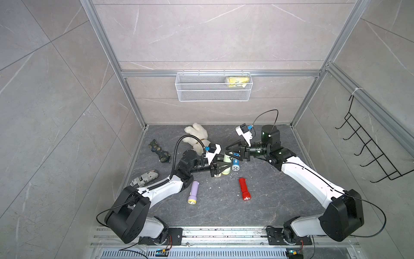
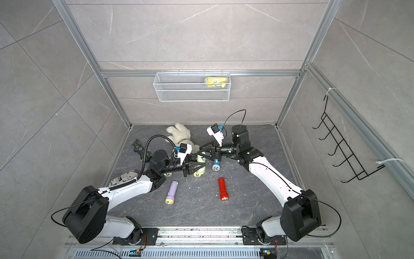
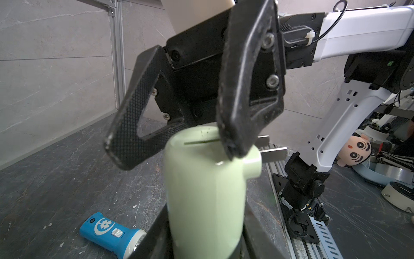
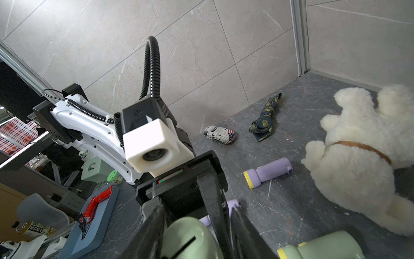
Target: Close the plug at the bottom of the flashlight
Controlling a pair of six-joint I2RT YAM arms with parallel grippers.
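A pale green flashlight stands roughly upright in the left wrist view, clamped by my left gripper. Its top end carries a thin dark slit, and a short round stub sticks out of its side. In the right wrist view the same green end shows the slit too. My right gripper is part open over this end, one finger overlapping its near edge and the other on the far side. Nothing is gripped between them. Whether the fingertip touches the flashlight, I cannot tell.
A blue flashlight lies right beside the grippers, a red one in front. Purple flashlights and another green one lie around. A white plush toy sits behind. The table's right front is clear.
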